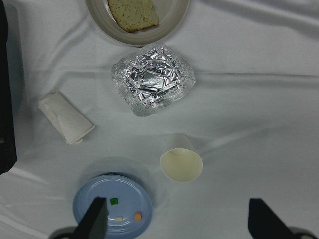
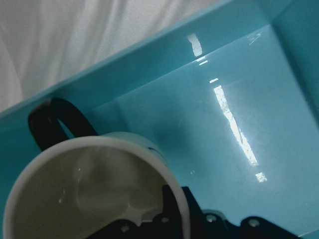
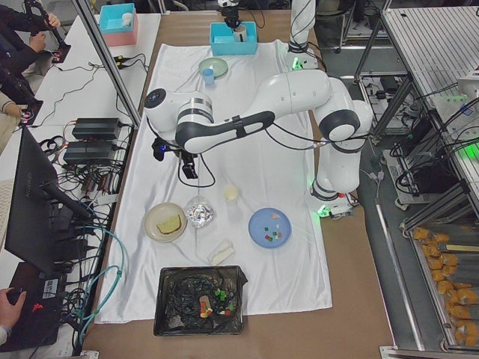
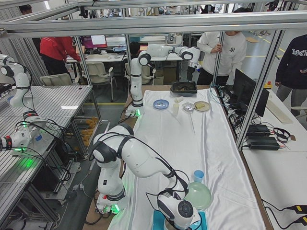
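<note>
My left gripper hangs open above the white cloth, over a blue plate [image 1: 124, 204] with small coloured pieces, a pale cup [image 1: 181, 164] standing upright, a foil bowl [image 1: 153, 78], a folded napkin [image 1: 66, 117] and a plate with bread [image 1: 133, 15]. At the far end, my right gripper [image 3: 234, 22] is at a white mug [image 2: 84, 194] inside a blue bin [image 2: 234, 99]. Its fingers are at the mug's rim, one seen inside it; whether they are closed on it is unclear.
A black tray [image 3: 199, 299] with coloured pieces sits at the front. A green plate [image 4: 198, 196] and blue cup [image 4: 198, 176] stand near the blue bin. The middle of the cloth is mostly clear.
</note>
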